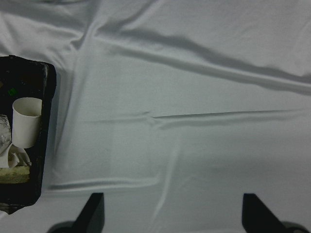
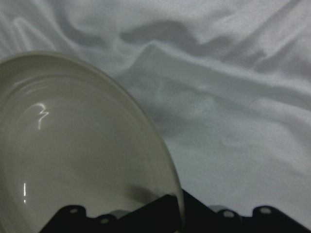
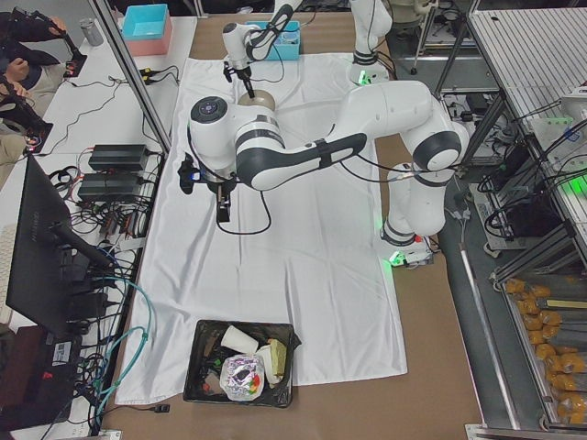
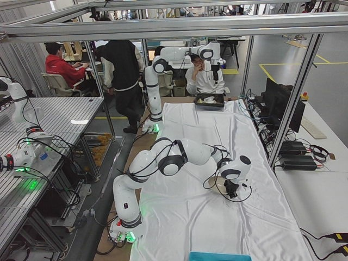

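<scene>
A beige plate (image 2: 73, 141) fills the left of the right wrist view, tilted, with my right gripper shut on its rim; in the camera right view that gripper (image 4: 231, 189) is low over the cloth. My left gripper stands open above the cloth, nothing between its fingers. In the left wrist view a black tray (image 1: 36, 184) lies at the left, holding a paper cup (image 1: 26, 126), crumpled foil and a sponge-like piece; it also shows at the front of the camera left view (image 3: 206, 385).
A white cloth (image 3: 303, 284) covers the table, mostly clear in the middle. A blue bin (image 4: 219, 256) sits at the far end beside the right arm. A monitor, black boxes and cables line one side, outside an aluminium frame post.
</scene>
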